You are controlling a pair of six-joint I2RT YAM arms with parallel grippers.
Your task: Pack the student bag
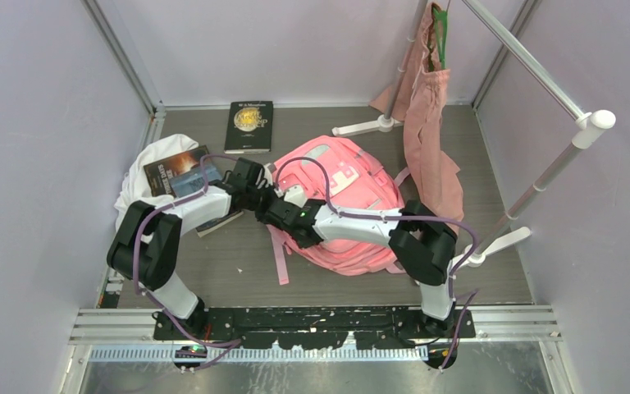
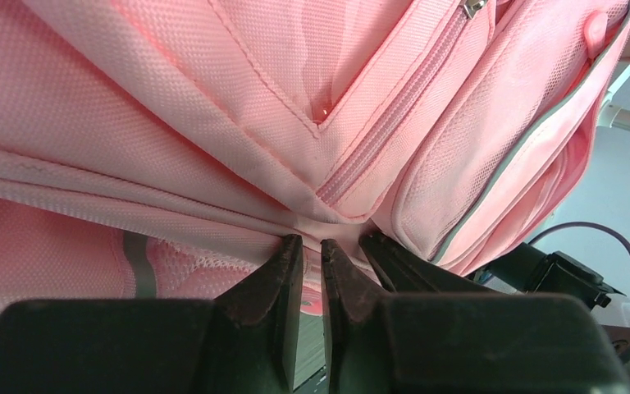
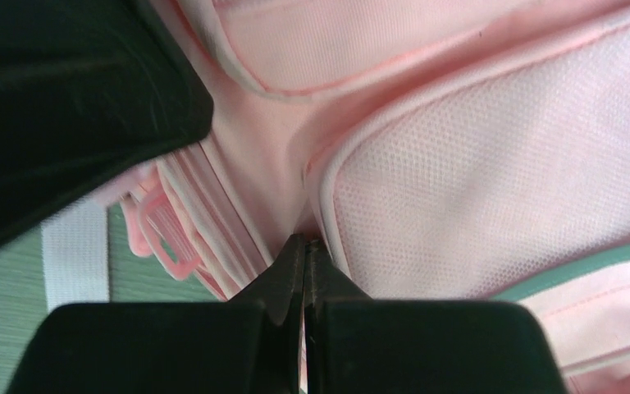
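Observation:
A pink backpack (image 1: 353,246) lies flat in the middle of the floor; its zip (image 2: 390,111) and folded fabric fill both wrist views. My left gripper is at the bag's left side, fingertips close together on a seam; how far open they are is hard to tell. My right gripper is pressed into the bag beside it, fingers shut with fabric at the tips.
Books (image 1: 164,168) lie on a white cloth (image 1: 135,189) at left; a dark book (image 1: 248,135) lies behind. A rack (image 1: 541,172) with hanging pink fabric (image 1: 435,139) stands at right.

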